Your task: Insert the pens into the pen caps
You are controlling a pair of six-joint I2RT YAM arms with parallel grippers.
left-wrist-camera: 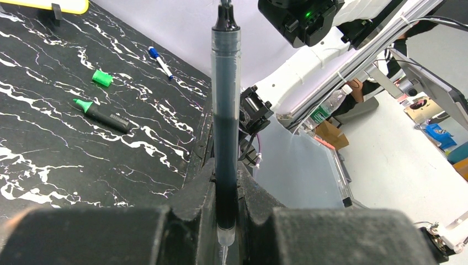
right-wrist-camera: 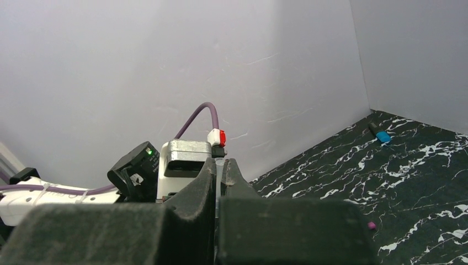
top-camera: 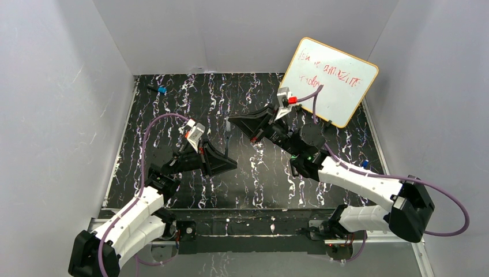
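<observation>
My left gripper [top-camera: 225, 162] is shut on a dark translucent pen [left-wrist-camera: 225, 132], held upright above the table. Its tip points up in the left wrist view, and reaches up toward my right gripper [top-camera: 229, 120]. That gripper is shut on a small clear piece [right-wrist-camera: 219, 165] at the pen's upper end, likely the cap; whether the pen sits inside it cannot be told. On the table lie a black highlighter [left-wrist-camera: 107, 117], a green cap [left-wrist-camera: 102, 78], and a dark marker with blue end [top-camera: 157, 89] at the back left.
A whiteboard [top-camera: 328, 81] stands at the back right. A blue-and-white marker [left-wrist-camera: 160, 62] lies on the right side of the marble table [top-camera: 248, 190]. A small pink object [right-wrist-camera: 371, 226] shows in the right wrist view. Grey walls enclose three sides.
</observation>
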